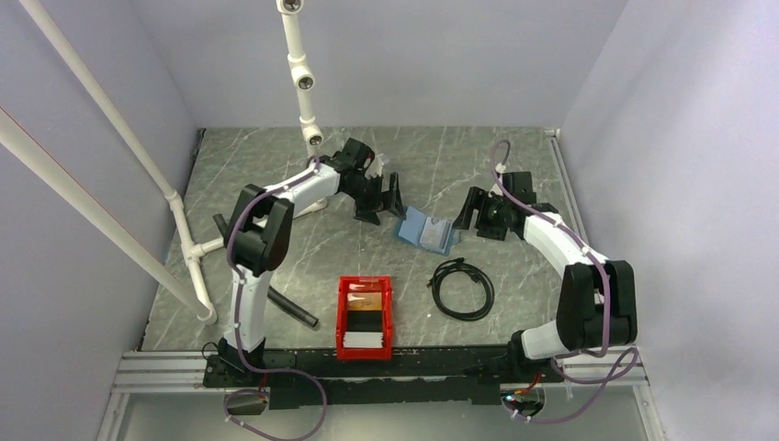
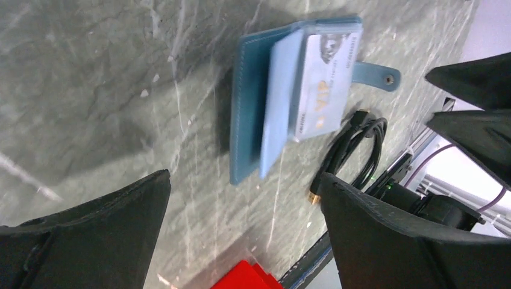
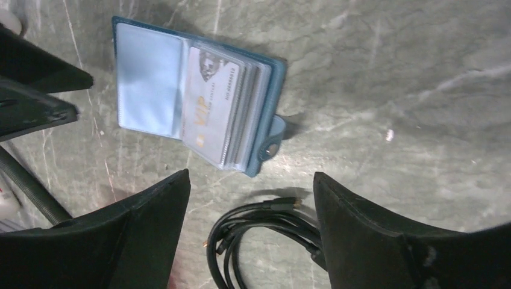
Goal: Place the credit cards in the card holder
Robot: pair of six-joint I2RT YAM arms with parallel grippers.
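The blue card holder lies spread open on the grey table between my two grippers. A pale VIP card is in the sleeves of its right half, and the left flap is an empty-looking light blue. Its snap strap sticks out at the right side. My left gripper is open just left of the holder, its fingers holding nothing. To the holder's right, my right gripper has its fingers apart, also with nothing between them. The red tray at the front holds gold, black and white cards in sections.
A coiled black cable lies in front of the holder. On the left stand white pipes, with a black tube on the table near them. The back of the table is clear.
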